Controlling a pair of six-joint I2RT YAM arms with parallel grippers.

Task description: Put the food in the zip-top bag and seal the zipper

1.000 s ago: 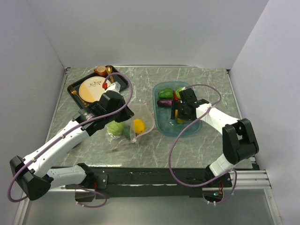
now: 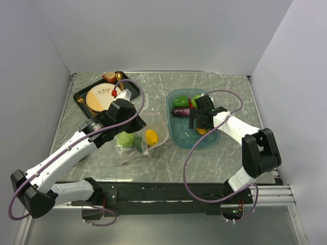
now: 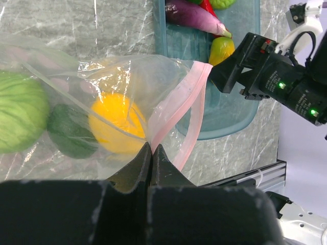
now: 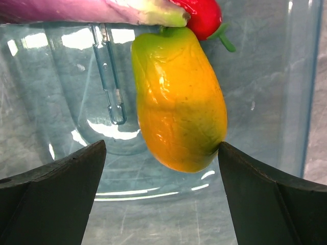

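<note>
A clear zip top bag (image 3: pixel 61 53) with a pink zipper edge (image 3: pixel 190 92) lies on the table, its mouth facing the blue bin. Inside it show a green cabbage (image 3: pixel 20 112), a dark green avocado (image 3: pixel 70 133) and an orange-yellow fruit (image 3: pixel 120 122). My left gripper is shut on the bag's film beside the zipper edge. In the bin, a yellow-orange mango (image 4: pixel 179 107) lies between the spread fingers of my right gripper. The right finger's tip is against or very near the mango; the left one is clear of it.
The blue bin (image 2: pixel 179 142) also holds an eggplant (image 2: pixel 180 112), a red pepper (image 4: pixel 204 15) and green vegetables (image 2: pixel 181 101). A black tray (image 2: pixel 134 91) with a plate and cup stands at the back left. Table between bag and back wall is clear.
My right gripper shifted right over the bin. The mango now lies farther right than a second ago. The left arm and bag have stayed still.
</note>
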